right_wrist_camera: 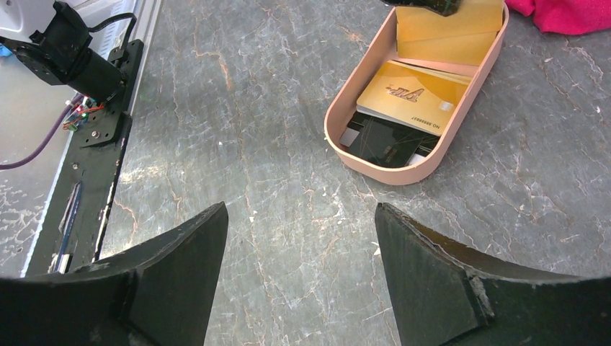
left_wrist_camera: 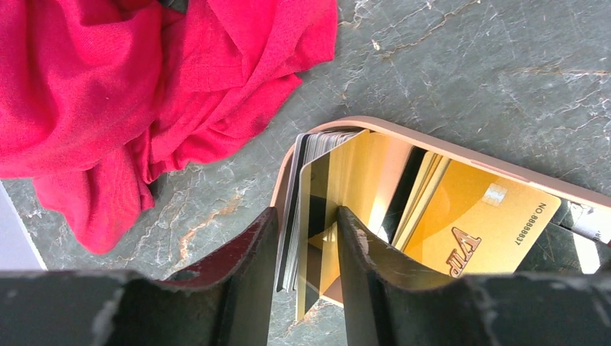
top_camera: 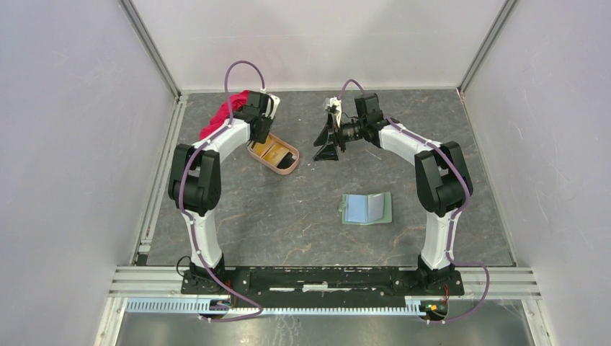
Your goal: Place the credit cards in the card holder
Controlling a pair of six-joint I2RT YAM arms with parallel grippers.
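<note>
A pink oval container [top_camera: 291, 165] holds gold, silver-edged and black cards. My left gripper is over its far end, fingertips apart around upright cards [left_wrist_camera: 313, 252], the gold one leaning outward; whether it grips them is unclear. Gold cards [right_wrist_camera: 411, 97] and dark cards [right_wrist_camera: 382, 144] lie in the nearer part of the container in the right wrist view. The card holder [top_camera: 357, 207], open with pale blue pages on a green backing, lies front right. My right gripper [top_camera: 326, 144] is open and empty, right of the container.
A crumpled red cloth [left_wrist_camera: 86, 86] lies beside the container at back left. The middle and front of the grey table [top_camera: 288, 223] are clear around the holder. White walls bound the table at the back and sides.
</note>
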